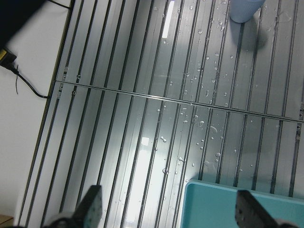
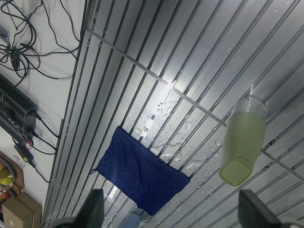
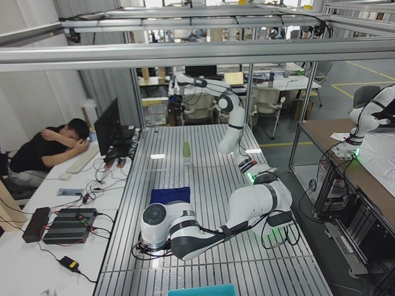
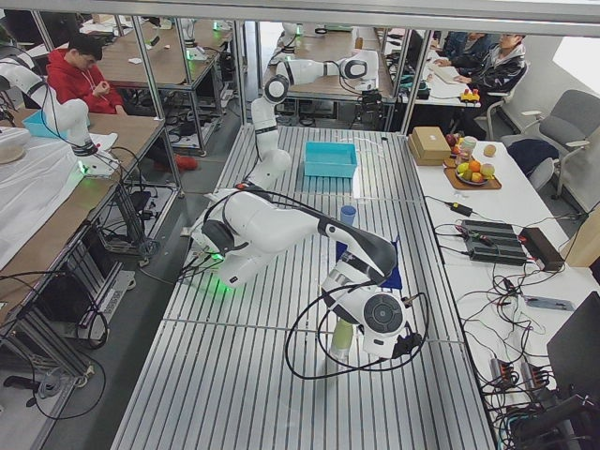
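Note:
A green bottle (image 2: 243, 142) stands on the slatted metal table (image 2: 118, 85), near a folded dark blue cloth (image 2: 137, 171). A light blue cup (image 1: 244, 8) stands near the cloth, with water drops on the slats around them. A teal bin (image 1: 209, 213) sits at one end of the table. My left gripper is above the table beside that bin, its fingers apart and nothing between them. My right gripper hangs over the table looking down on the bottle, cloth and cup, its fingers apart and empty.
A white side table (image 4: 478, 328) along the table's edge carries cables, black power boxes, a cardboard box (image 4: 429, 145) and a fruit plate (image 4: 474, 176). A person sits at it by a monitor. Metal frame bars run overhead; much of the slatted surface is bare.

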